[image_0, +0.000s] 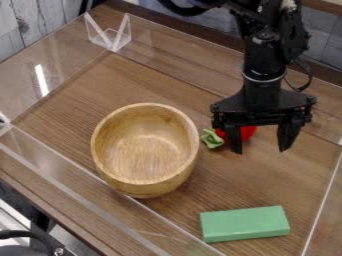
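The black gripper (261, 135) is low over the right half of the table, its fingers open, the left one over a red strawberry toy (235, 133) with green leaves (213, 139). The gripper's body covers much of the strawberry. A wooden bowl (143, 150) sits to the left of it, empty.
A green rectangular block (245, 223) lies at the front right. A clear plastic object (111, 33) stands at the back left. The wooden table (80, 90) is bare across its left and back areas except for the bowl and the clear plastic object.
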